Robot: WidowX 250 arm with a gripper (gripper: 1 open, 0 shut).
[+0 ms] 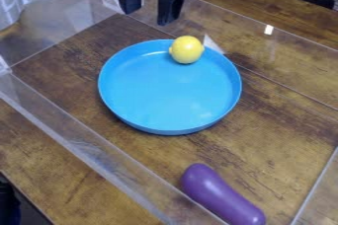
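A blue round plate [165, 91] lies on the wooden surface at the centre. A yellow lemon [187, 49] rests on its far rim area, toward the right. A purple eggplant-shaped object [220, 194] lies near the front right, apart from the plate. My gripper [149, 7] hangs at the top of the view behind the plate, dark, its fingers open with nothing seen between them.
Clear plastic walls [78, 144] run along the left and front left, and more border the back and right. The wood is bare left and right of the plate.
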